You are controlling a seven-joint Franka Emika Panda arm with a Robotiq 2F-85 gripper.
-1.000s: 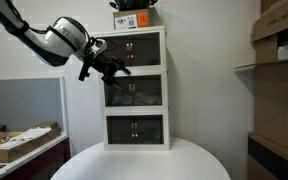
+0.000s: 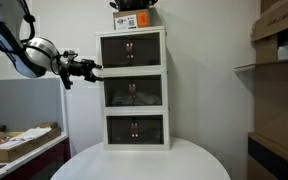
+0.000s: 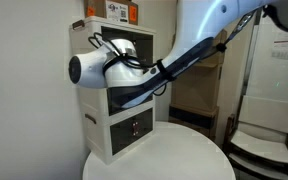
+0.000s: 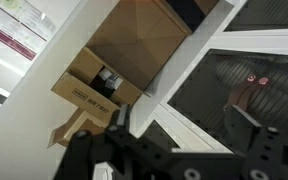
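A tall white cabinet (image 2: pixel 135 72) stands at the back of the round white table, with three dark-fronted compartments stacked one above another. Dark red handles (image 2: pixel 135 130) show on the doors, and all of these look closed. To the left of the cabinet, around the height of its upper and middle doors, my gripper (image 2: pixel 98 71) is in the air. Its fingers are spread with nothing between them. In the wrist view, the gripper faces cabinet doors, one with a red handle (image 4: pixel 246 92). From the second exterior view, my arm hides much of the cabinet's upper part.
An orange-and-white box (image 2: pixel 131 20) sits on top of the cabinet with a black object above it. The white table (image 2: pixel 149 164) is otherwise bare. Cardboard boxes (image 2: pixel 281 95) stand at the right, and a low shelf with papers (image 2: pixel 24 145) is at the left.
The cabinet looks the same.
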